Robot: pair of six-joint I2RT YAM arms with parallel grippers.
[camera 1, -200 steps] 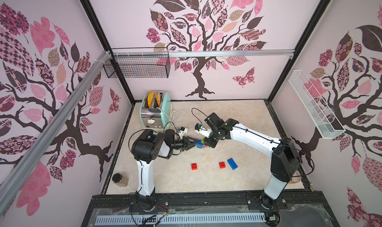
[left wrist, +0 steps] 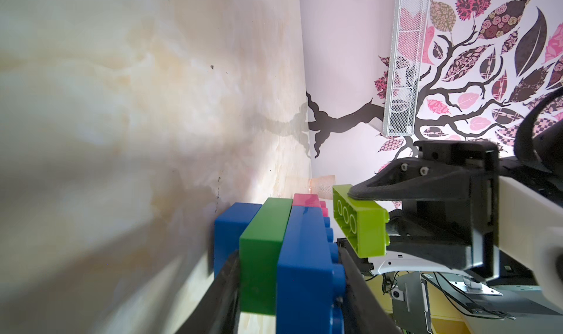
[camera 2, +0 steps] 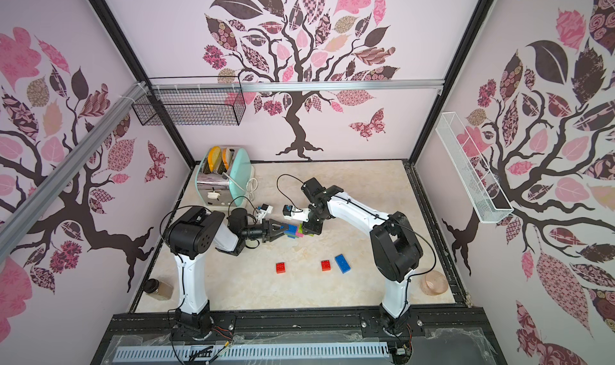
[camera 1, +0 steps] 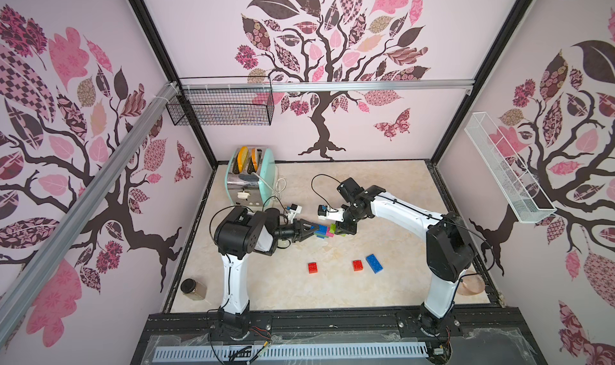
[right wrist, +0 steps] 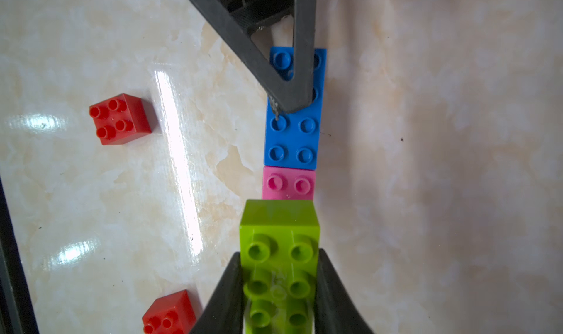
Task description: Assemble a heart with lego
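My left gripper [camera 1: 307, 231] is shut on an assembly of blue, green and pink bricks, seen side-on in the left wrist view as two blue bricks with [left wrist: 305, 257] a green brick [left wrist: 264, 252] between them and a pink brick [left wrist: 306, 199] behind. My right gripper [camera 1: 339, 228] is shut on a lime brick [right wrist: 278, 263], held just beyond the pink end of the assembly, with studs showing in the right wrist view. Two red bricks [camera 1: 312, 267] [camera 1: 357, 265] and a loose blue brick [camera 1: 374, 263] lie on the table toward the front.
A toaster [camera 1: 250, 178] stands at the back left, a jar [camera 1: 192, 289] at the front left and a bowl [camera 2: 434, 284] at the front right. The table is clear at back right.
My right gripper has shifted right, away from the assembly's end, with the lime brick in it. The left gripper and the loose bricks have not visibly moved.
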